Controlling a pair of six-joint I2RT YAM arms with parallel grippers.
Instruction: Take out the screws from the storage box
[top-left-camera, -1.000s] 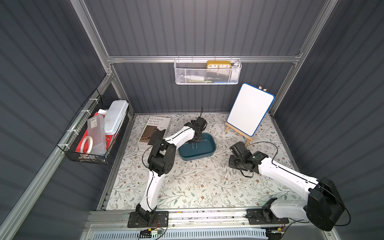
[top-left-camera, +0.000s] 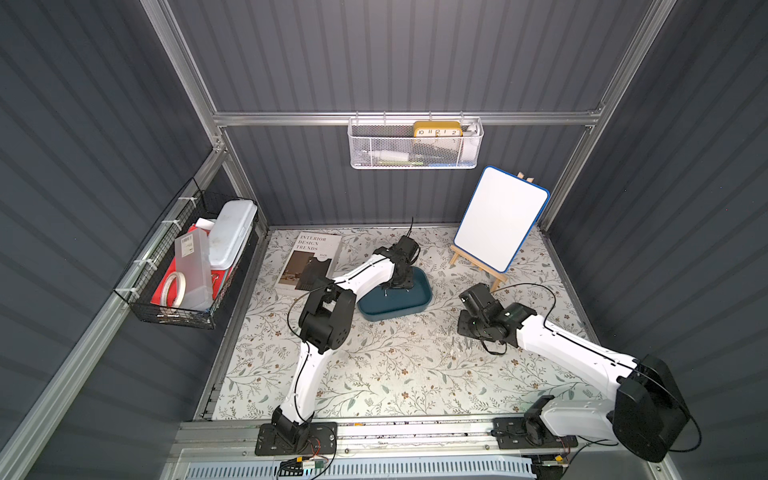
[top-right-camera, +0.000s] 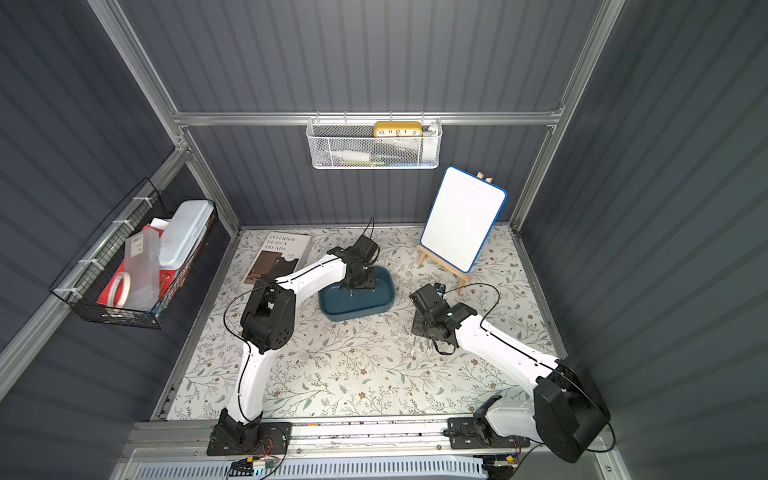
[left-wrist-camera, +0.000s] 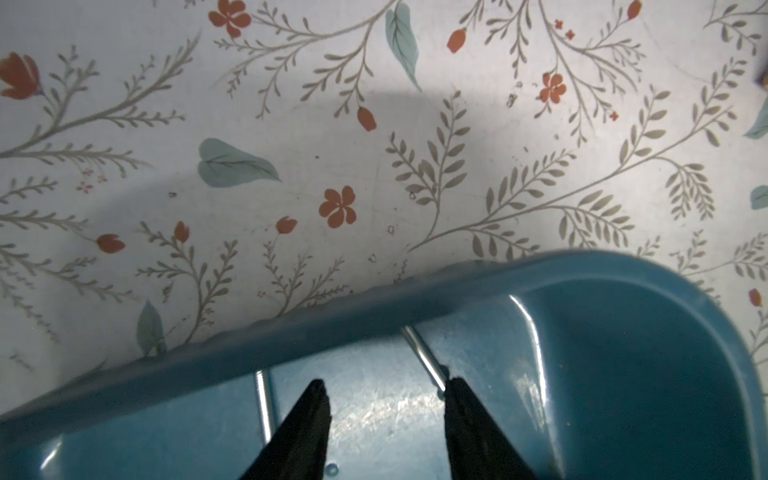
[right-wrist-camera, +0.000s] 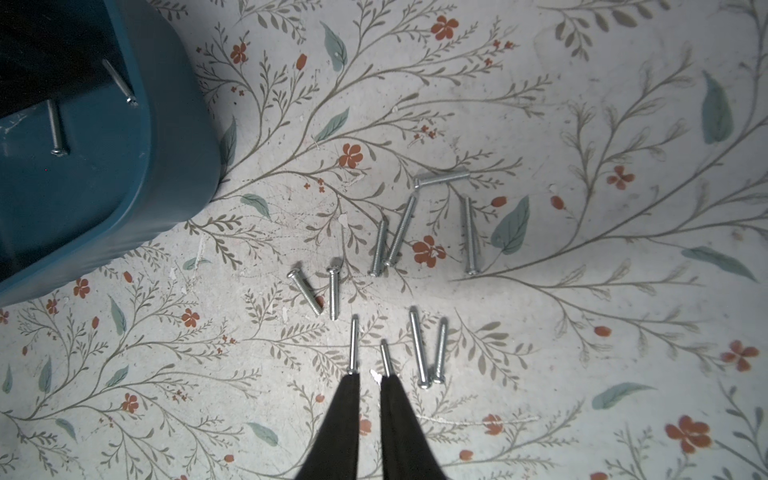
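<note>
The teal storage box (top-left-camera: 393, 308) sits mid-table. My left gripper hangs open over it; below, metal screws lie inside, including one at upper middle (left-wrist-camera: 425, 357) and another further left (left-wrist-camera: 265, 404). Several loose screws (right-wrist-camera: 469, 236) lie on the table right of the box in the right wrist view. My right gripper is above them near their lower end, its fingertips a narrow gap apart; whether it holds anything cannot be made out.
A book (top-left-camera: 308, 256) lies at back left, and a whiteboard on an easel (top-left-camera: 498, 217) stands at back right. Wire baskets hang on the left (top-right-camera: 104, 316) and back walls (top-right-camera: 373, 164). The front of the table is mostly clear.
My left gripper has shifted slightly right over the box. The right arm looks still in the top left view.
</note>
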